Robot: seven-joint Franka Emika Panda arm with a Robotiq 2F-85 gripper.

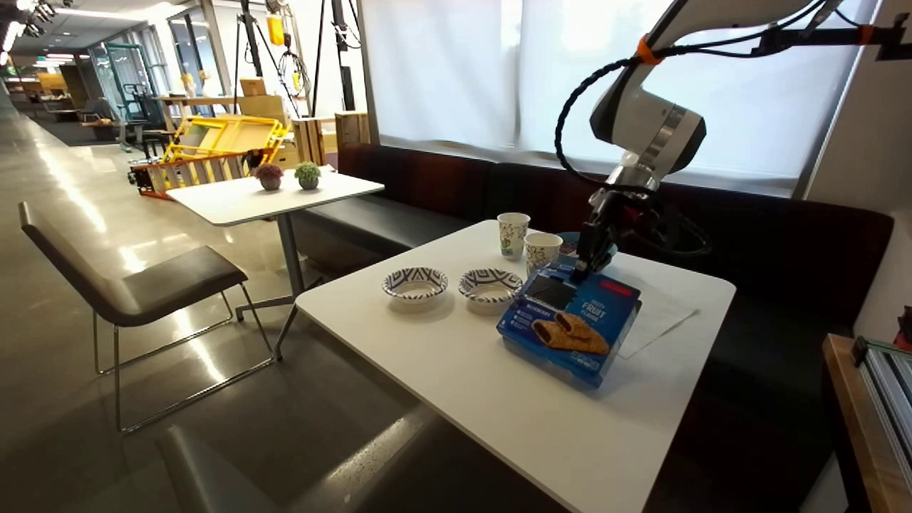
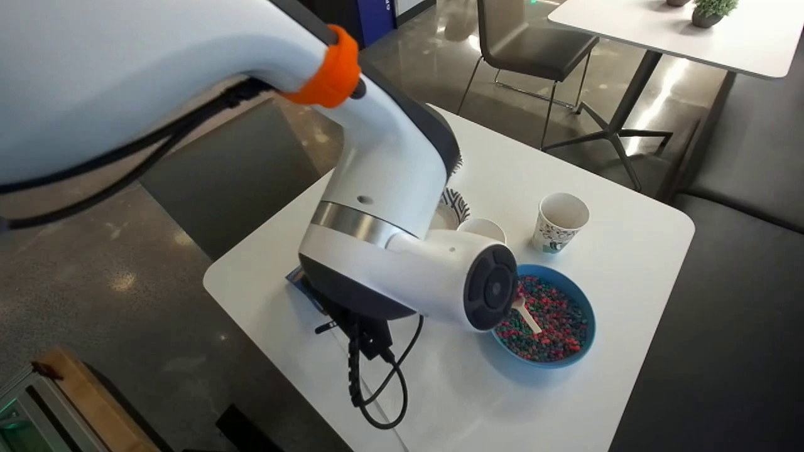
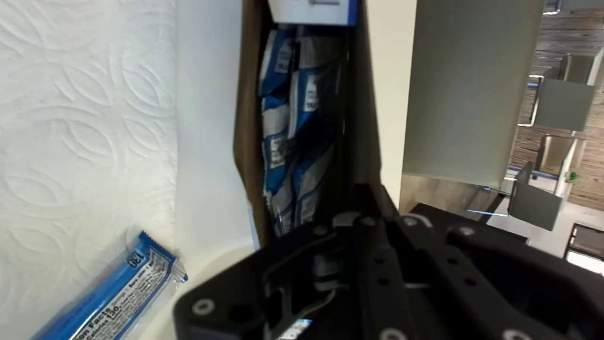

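In exterior view 1 a blue box of fruit bars (image 1: 590, 309) is tilted over the near part of the white table, and my gripper (image 1: 583, 273) meets its upper edge. The wrist view looks into the open box (image 3: 244, 122), where several blue-and-white wrapped bars (image 3: 277, 144) lie. My gripper is shut on one box wall near the opening. A loose blue wrapped bar (image 3: 121, 294) rests outside the box on a white embossed surface. Only a corner of the box (image 2: 303, 285) shows past the arm in exterior view 2.
Two patterned paper bowls (image 1: 415, 295) stand left of the box. Two paper cups (image 1: 513, 235) are behind it. A blue bowl (image 2: 592, 324) of colourful pieces holds a scoop (image 2: 529, 316). The table's front (image 1: 479, 402) is clear.
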